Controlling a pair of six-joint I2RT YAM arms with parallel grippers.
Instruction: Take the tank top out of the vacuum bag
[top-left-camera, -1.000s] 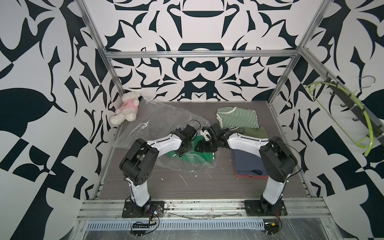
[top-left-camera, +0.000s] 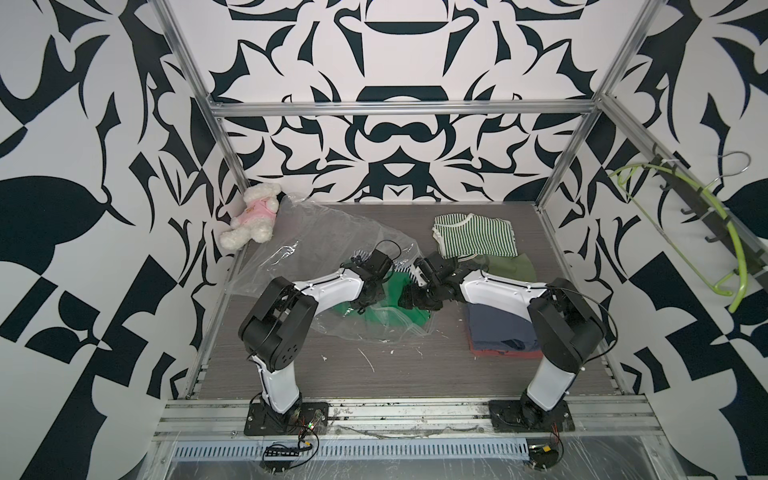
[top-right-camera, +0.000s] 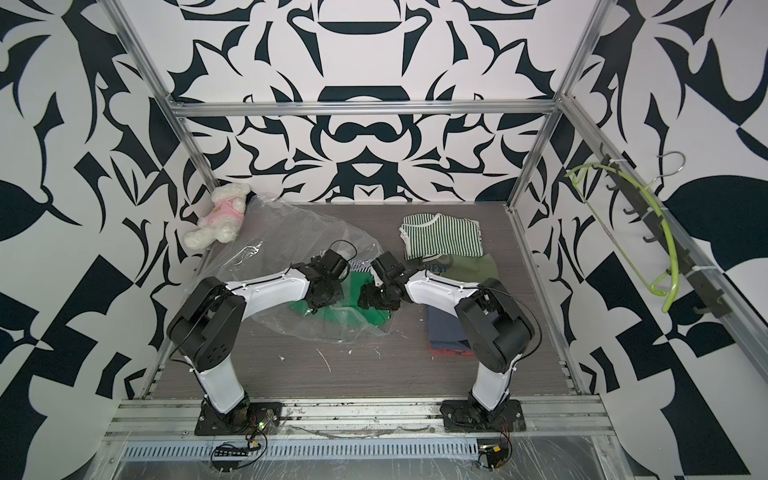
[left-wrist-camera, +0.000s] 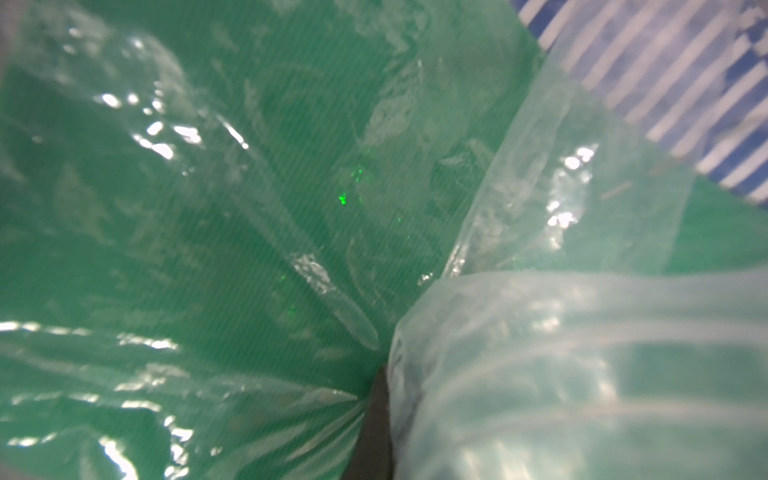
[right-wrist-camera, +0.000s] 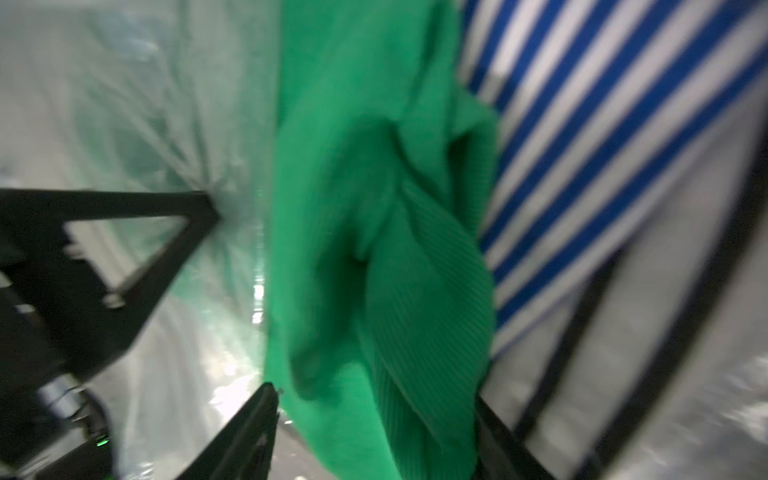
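Note:
The clear vacuum bag (top-left-camera: 320, 232) is spread over the left and middle of the table. Green cloth (right-wrist-camera: 384, 264), likely the tank top, lies partly under its film and bare toward the right, bordered by blue-and-white striped fabric (right-wrist-camera: 592, 136). Film folds converge at the dark finger of my left gripper (top-left-camera: 362, 307), which is shut on the bag (left-wrist-camera: 480, 360). Just right of it, my right gripper stands open over the bare green cloth. A bunched fold of that cloth lies between its fingers, not clamped. The left gripper's second finger is hidden by plastic.
Right of the arms, a green-striped shirt (top-left-camera: 476, 237), an olive garment (top-left-camera: 516, 267) and folded navy cloth (top-left-camera: 500, 328) occupy the table. A white plush toy (top-left-camera: 254, 217) sits back left. The table's front strip (top-left-camera: 416, 372) is mostly clear.
The right gripper shifted slightly right. My left arm and the bag look unmoved.

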